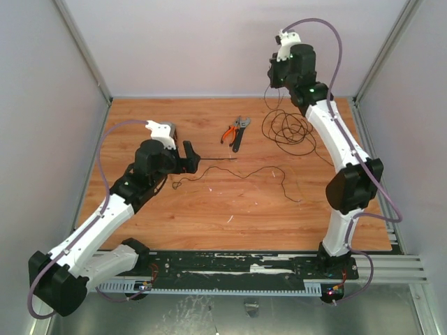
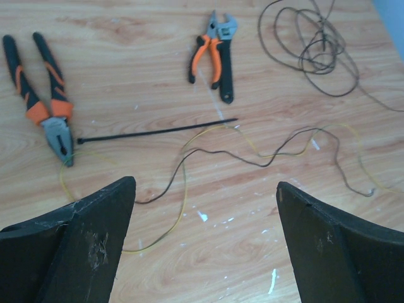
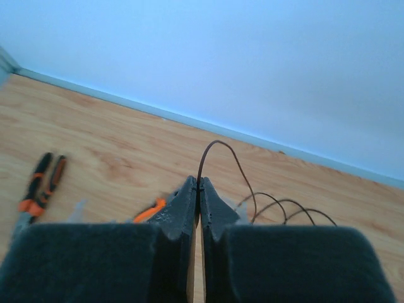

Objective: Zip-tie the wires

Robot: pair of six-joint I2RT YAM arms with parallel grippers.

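Over the back right of the table, my right gripper (image 1: 273, 74) is raised and shut on a dark wire (image 3: 237, 159), pinched between its fingertips. That wire runs down to a loose coil (image 1: 288, 130) on the table. A long dark wire (image 1: 241, 174) lies wavy across the middle; beside it in the left wrist view curves a thin yellow wire (image 2: 184, 197). A straight black zip tie (image 2: 158, 131) lies behind these wires. My left gripper (image 1: 191, 159) is open above the left part of the table, nothing between its fingers.
Orange-handled cutters (image 1: 230, 132) and an adjustable wrench (image 1: 240, 134) lie at the back middle. Pliers (image 2: 49, 110) lie left of the zip tie, mostly hidden by my left arm in the top view. The front of the table is largely clear.
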